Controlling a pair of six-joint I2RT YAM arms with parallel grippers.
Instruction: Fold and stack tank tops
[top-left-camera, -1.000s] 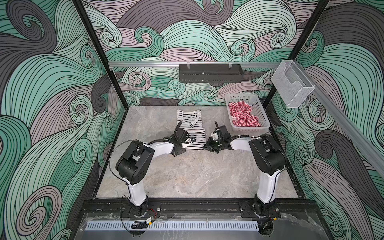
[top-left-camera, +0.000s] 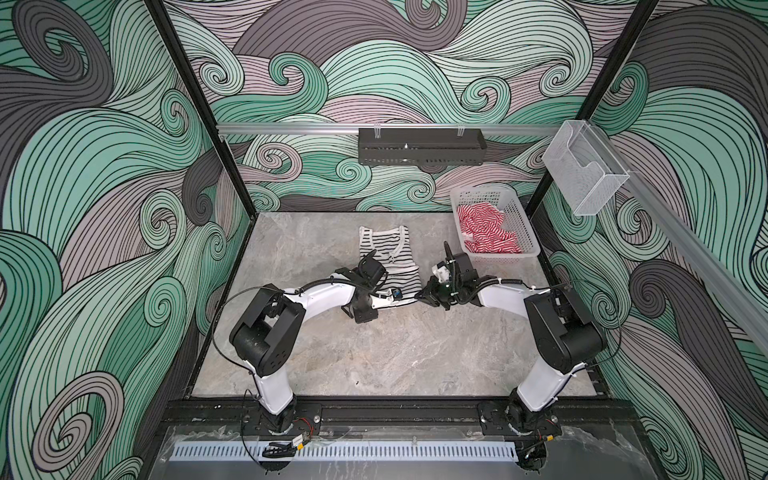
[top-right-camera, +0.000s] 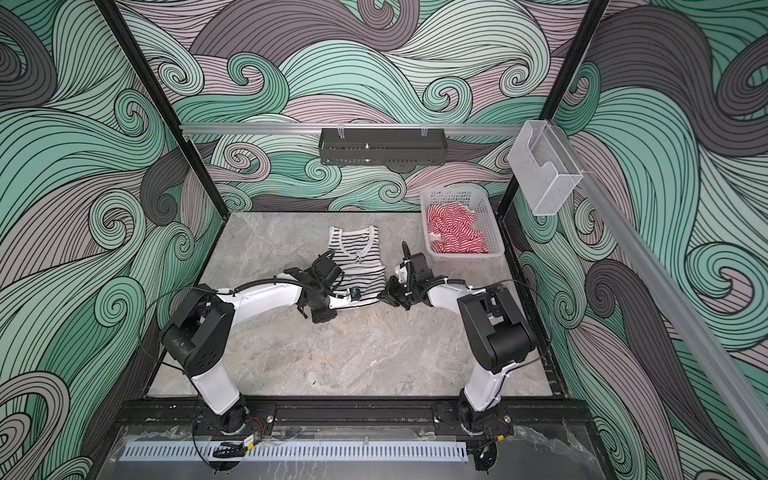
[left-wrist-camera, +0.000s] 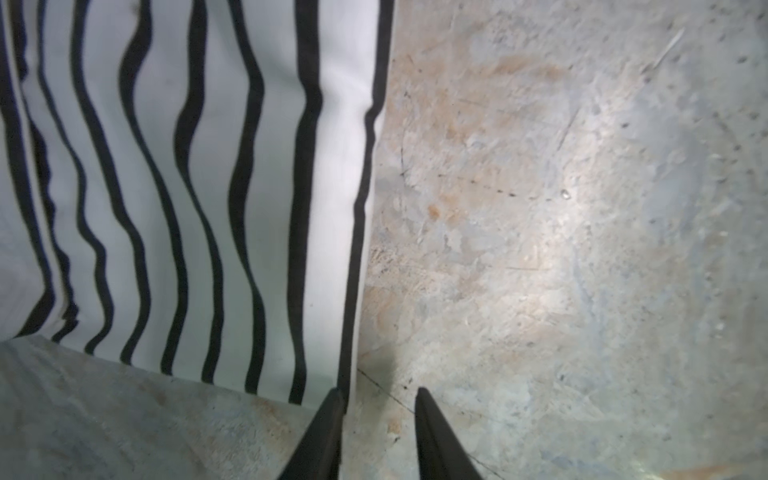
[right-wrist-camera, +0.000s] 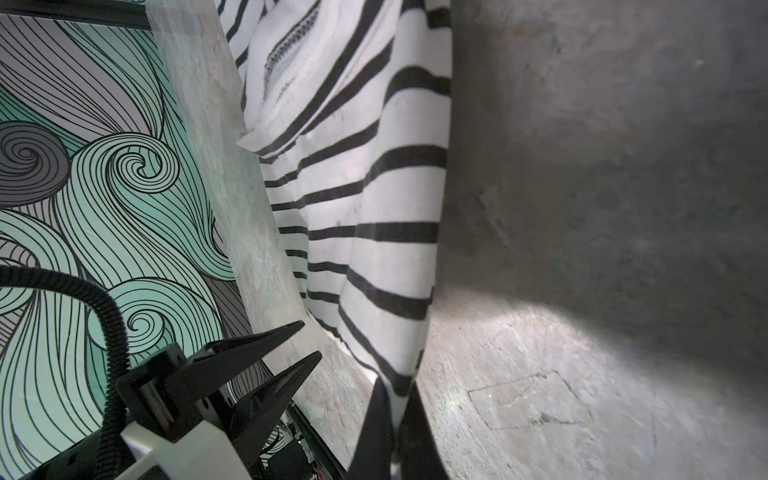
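Observation:
A black-and-white striped tank top (top-left-camera: 388, 248) lies on the grey table, neckline toward the back. My left gripper stands open over the lower corner of the cloth, one fingertip at its edge and the other over bare table. Opposite it, at the tank top's right lower corner, my right gripper is shut on the fabric, which stretches away from between its fingers in the right wrist view.
A white perforated basket (top-left-camera: 521, 233) holding red-striped cloth (top-left-camera: 484, 228) stands at the back right. Bare table (top-left-camera: 408, 352) lies in front and at the left. A wire holder (top-left-camera: 584, 172) hangs on the right rail.
Both arms have moved a little toward the front and right.

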